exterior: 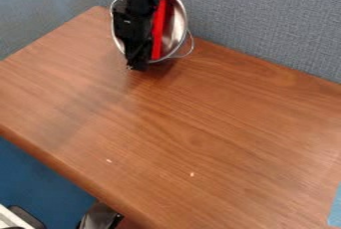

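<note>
A silver metal pot [174, 34] with wire side handles is tilted up at the back corner of the wooden table, a red object [160, 29] showing in front of or inside it. My black gripper [138, 60] is over the pot's left part and hides much of it. The gripper looks shut; what is between its fingers is hidden.
The wooden table [186, 143] is bare across its middle and front. A grey padded wall [266, 19] stands behind it. Black and white hardware sits off the table's lower left edge.
</note>
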